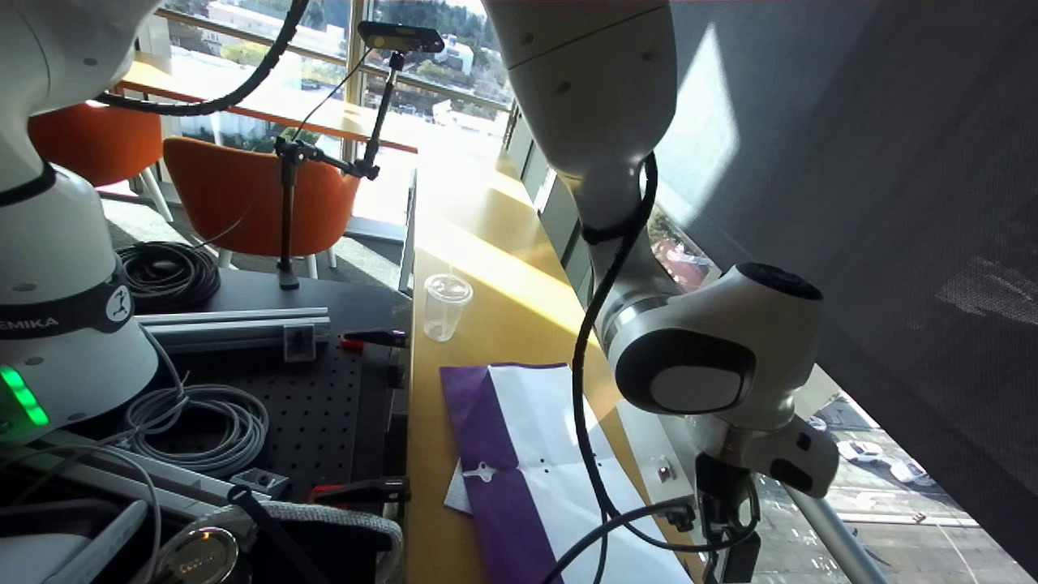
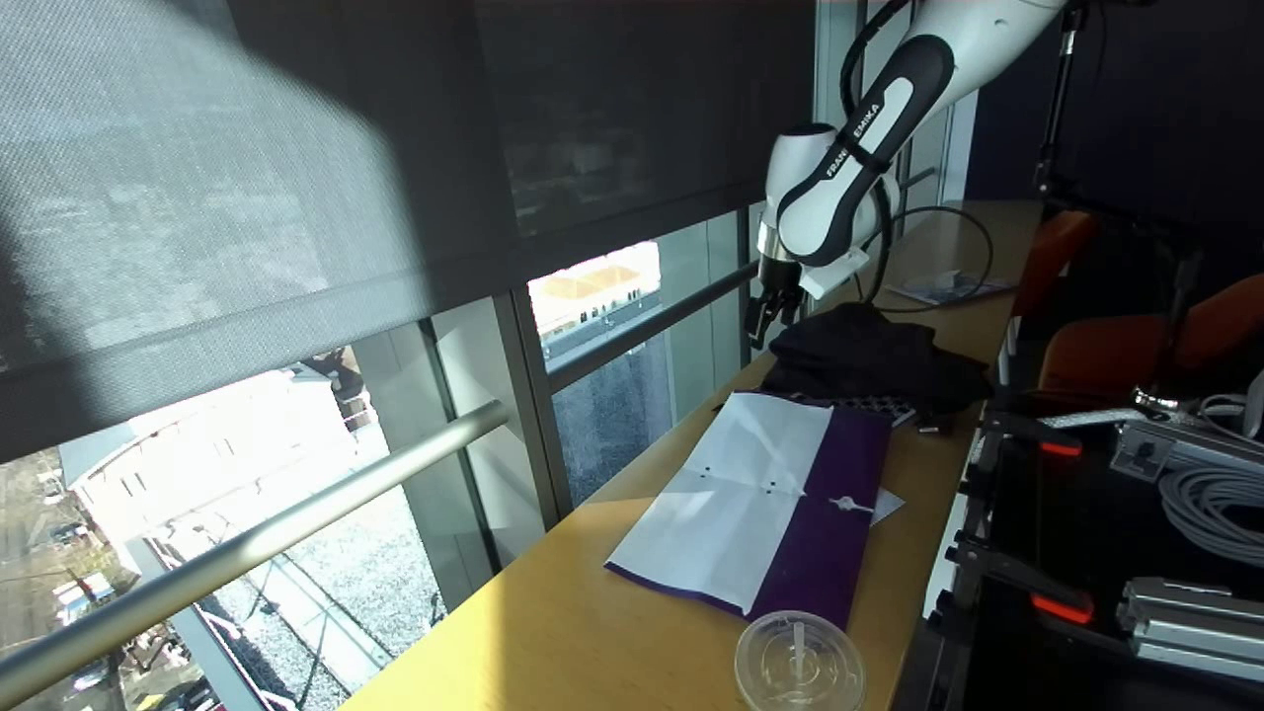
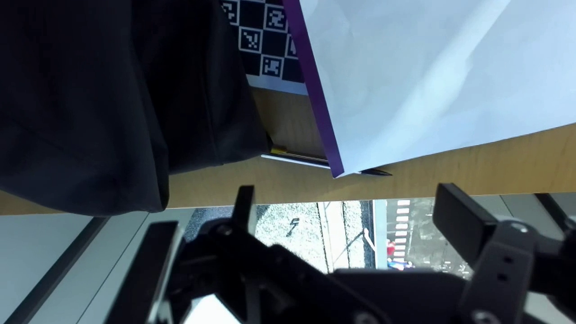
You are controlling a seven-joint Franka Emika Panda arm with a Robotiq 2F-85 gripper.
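My gripper is open, its two fingers wide apart with nothing between them. In exterior view 2 the gripper (image 2: 770, 326) hangs above the window-side edge of the table, beside a heap of black cloth (image 2: 859, 350). A folded purple and white sheet (image 2: 747, 498) lies flat on the table. One corner of that sheet (image 3: 399, 92) covers part of a thin dark pen-like item (image 3: 375, 172) in the wrist view; the black cloth (image 3: 108, 108) lies left of it. A clear plastic cup with a lid (image 1: 445, 310) stands beyond the sheet in exterior view 1.
A black-and-white patterned board (image 3: 264, 43) shows between cloth and sheet. The window rail (image 2: 355, 510) and the dark blind (image 2: 474, 154) border the table. Clamps and coiled cable (image 1: 199, 428) lie on the black bench. Bare table (image 2: 557, 616) is free near the cup.
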